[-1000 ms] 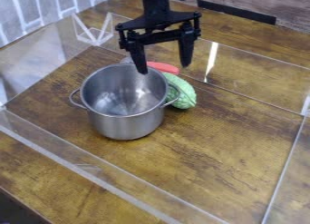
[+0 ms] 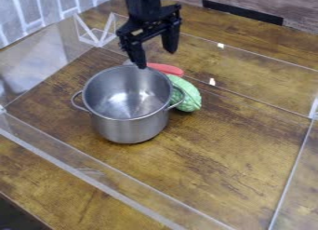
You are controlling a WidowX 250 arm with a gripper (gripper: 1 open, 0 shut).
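My black gripper (image 2: 154, 49) hangs at the top centre of the camera view, open, above and behind the pot, with nothing visible between its fingers. A steel pot (image 2: 125, 109) with two side handles stands left of centre, empty inside. A pale green cabbage-like vegetable (image 2: 184, 96) lies against its right side. A red long object (image 2: 163, 68) lies behind the pot, partly hidden by it.
The wooden table (image 2: 236, 159) is clear to the right and in front. Transparent panels or edges run along the left, front and right, with a white slatted object (image 2: 37, 10) at the top left.
My gripper has moved back, toward the top of the view, and looks smaller and narrower. The pot, vegetable and red object stay in place.
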